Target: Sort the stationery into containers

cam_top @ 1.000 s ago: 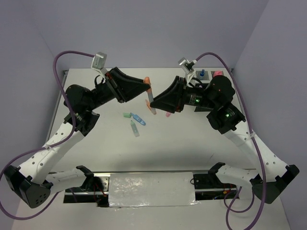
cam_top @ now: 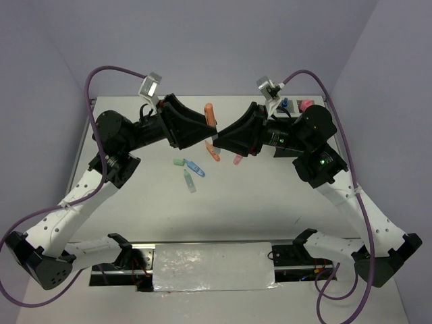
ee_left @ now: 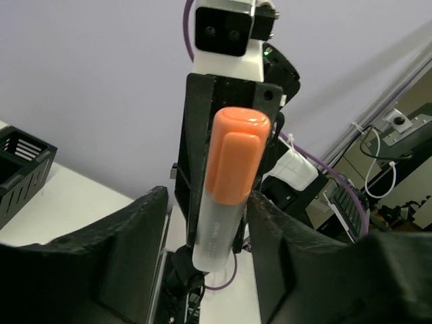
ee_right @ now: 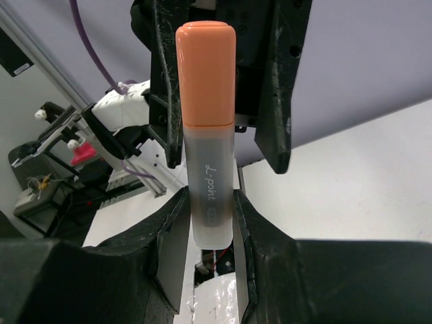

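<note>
An upright orange-capped pen with a translucent body (cam_top: 210,118) (ee_left: 231,169) (ee_right: 206,115) is between my grippers, which meet high over the table's middle. My right gripper (cam_top: 219,140) has its fingertips on the lower, translucent part. My left gripper (cam_top: 202,131) faces it from the left; its fingers are spread around the pen in the left wrist view, and contact cannot be told. On the table lie a green eraser (cam_top: 178,162), a blue item (cam_top: 194,168), a clear tube (cam_top: 190,180), an orange item (cam_top: 212,152) and a pink item (cam_top: 237,159).
A black divided container (cam_top: 283,152) (ee_left: 20,169) stands at the table's back right, holding blue and pink things, partly hidden by my right arm. The table's front half (cam_top: 202,216) is clear.
Both grippers have shifted slightly; over the last second my left gripper came down and right toward the pen, and my right gripper rose a little with it.
</note>
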